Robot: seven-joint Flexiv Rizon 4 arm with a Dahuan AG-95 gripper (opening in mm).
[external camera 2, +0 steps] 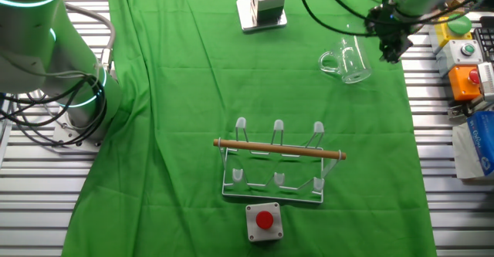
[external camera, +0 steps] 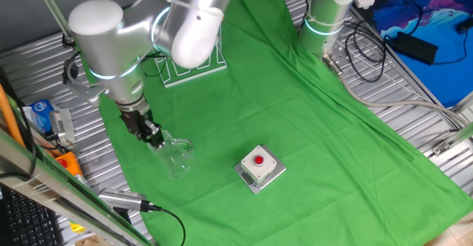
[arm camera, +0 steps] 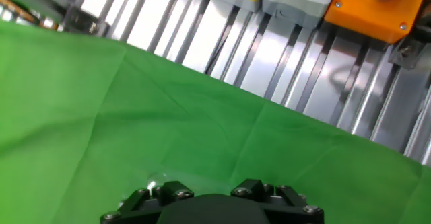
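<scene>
A clear glass mug [external camera: 174,157] stands on the green cloth, its handle [external camera 2: 329,62] pointing left in exterior view 2. My gripper [external camera: 156,142] is close to the mug's rim in exterior view 1. From exterior view 2, the gripper [external camera 2: 392,55] appears just right of the mug [external camera 2: 355,65]; whether they touch is unclear. In the wrist view the two fingers of my gripper are spread apart, with green cloth visible between them. Only a faint glint shows near the left finger [arm camera: 176,190]; the mug's outline cannot be made out there.
A white wire rack [external camera 2: 274,195] with a wooden bar stands on the cloth. Red-button boxes [external camera: 259,161] [external camera 2: 265,221] sit nearby. Colored button boxes [arm camera: 377,5] lie beyond the cloth on the slatted metal table [arm camera: 269,69]. My own arm's base [external camera: 323,28] stands opposite.
</scene>
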